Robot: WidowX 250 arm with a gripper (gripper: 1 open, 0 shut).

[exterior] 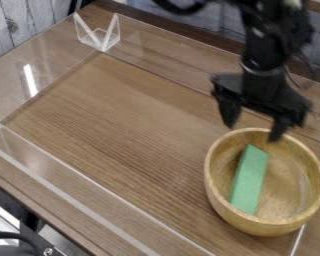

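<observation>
My gripper [263,119] is above the rim of a tan bowl [290,195] at the right, its two black fingers apart and somewhat blurred. A green bar [250,177] lies lengthwise inside the bowl, with nothing of it between the fingers.
A clear acrylic V-shaped stand is at the back left of the wooden table [103,130]. The middle and left of the tabletop are clear. The table's edge runs along the lower left.
</observation>
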